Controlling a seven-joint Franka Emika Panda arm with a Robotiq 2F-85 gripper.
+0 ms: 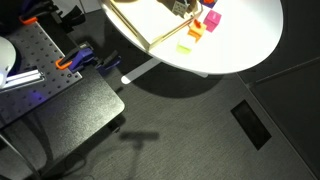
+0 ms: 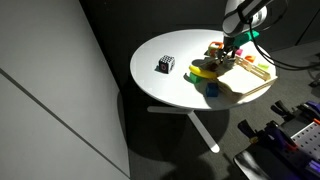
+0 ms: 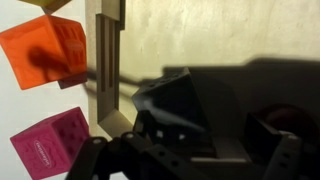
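Note:
A dark cube (image 3: 175, 102) lies in the shallow wooden tray (image 3: 104, 55), close to the tray's wall in the wrist view. My open gripper is low over it, its fingers spread to either side. Whether they touch the cube is too dark to tell. In exterior view 1 a patterned cube (image 1: 181, 8) shows in the tray's corner. Outside the tray lie an orange cube (image 3: 42, 50) and a pink cube (image 3: 50, 145). The white arm (image 2: 240, 18) reaches down to the tray from behind in exterior view 2.
On the white round table (image 2: 150, 75) stand a black-and-white cube (image 2: 167, 63), a yellow curved piece (image 2: 203, 72) and a blue block (image 2: 212, 89). A yellow-green block (image 1: 184, 47) sits beside the tray. The table's left side in exterior view 2 is mostly clear.

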